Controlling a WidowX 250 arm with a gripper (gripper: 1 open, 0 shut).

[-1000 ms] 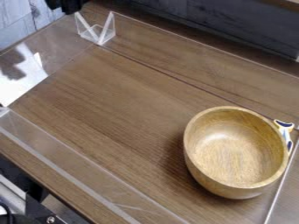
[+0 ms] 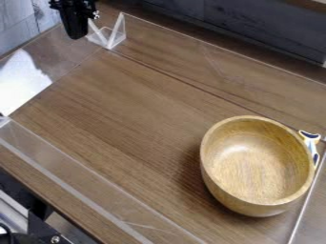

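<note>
My black gripper (image 2: pixel 74 21) hangs at the top left edge of the view, over the far left corner of the table, mostly cut off; its fingers are too dark and small to read clearly. A round wooden bowl (image 2: pixel 254 167) stands upright on the right side of the wooden table, empty inside.
A clear bracket (image 2: pixel 107 34) stands at the far left corner. Clear strips lie along the left and near edges. A small white-and-blue piece (image 2: pixel 310 143) sits just right of the bowl. The middle of the table is clear.
My gripper has come down into view at the top left, having been barely visible a second ago. The bowl has not moved.
</note>
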